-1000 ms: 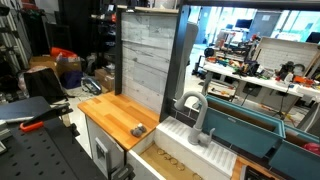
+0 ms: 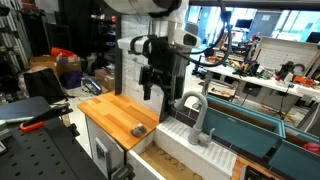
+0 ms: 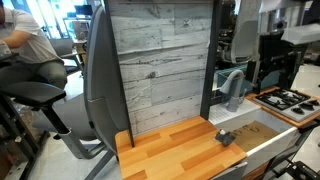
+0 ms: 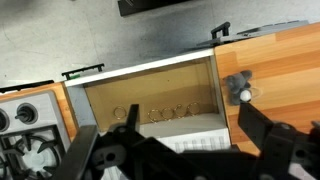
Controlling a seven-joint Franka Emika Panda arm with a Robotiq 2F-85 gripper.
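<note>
My gripper [image 2: 157, 98] hangs open above the wooden counter of a toy kitchen, nothing between its fingers. In the wrist view its dark fingers [image 4: 258, 125] stand wide apart over the back part of the unit. A small grey object [image 4: 239, 88] lies on the wooden counter [image 4: 284, 77], near the edge by the drawer; exterior view 2 shows the same grey object [image 3: 224, 137] beside the open drawer. Inside that drawer [image 4: 195, 82] several thin ring-shaped or hook-shaped items [image 4: 165, 114] lie in a row.
Beside the counter rise a grey faucet [image 2: 203, 115] and a tall pale panel [image 2: 142, 68]. A stove top [image 4: 28, 116] lies on the drawer's other side. Black handles [image 4: 82, 71] stick out from the front. The counter's left part is bare in exterior view 1.
The arm was out of view in exterior view 1 a second ago, and now it is in view. Now it has come down toward the counter. The grey object has not moved.
</note>
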